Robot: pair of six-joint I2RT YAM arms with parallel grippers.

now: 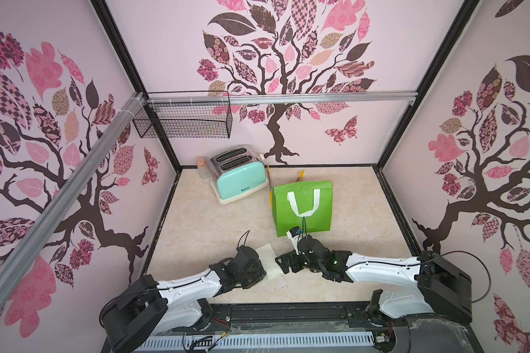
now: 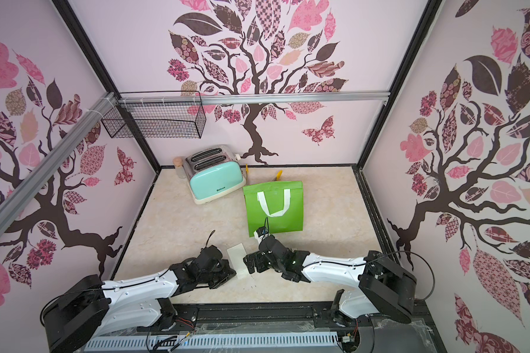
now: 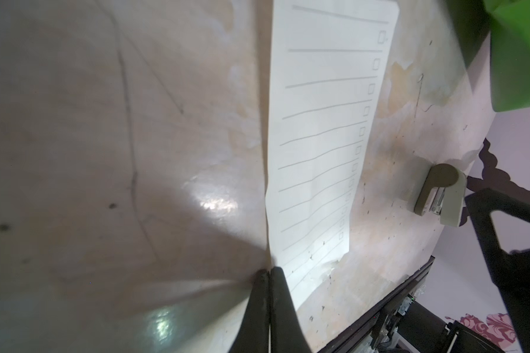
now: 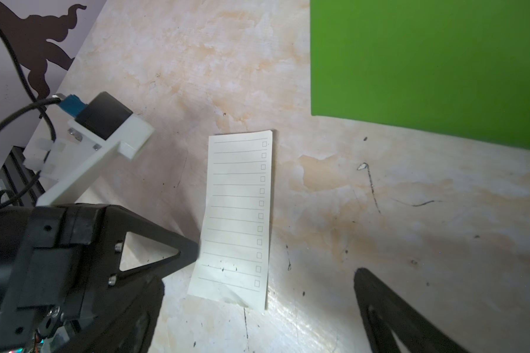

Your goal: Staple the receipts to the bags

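Note:
A white lined paper slip [image 4: 235, 206] lies on the table in front of the green bag [image 1: 301, 209], which stands upright with white handles. My left gripper is shut, its fingertips down at one end of the slip's edge; whether any paper is between them cannot be told. My right gripper stands open just right of the left one, over the table by the slip. In the left wrist view a small stapler [image 3: 441, 194] stands on the table beyond the slip.
A mint toaster [image 1: 240, 179] stands at the back left with a jar [image 1: 202, 167] beside it. A wire basket [image 1: 182, 117] hangs on the rail above. The table's left and far right parts are clear.

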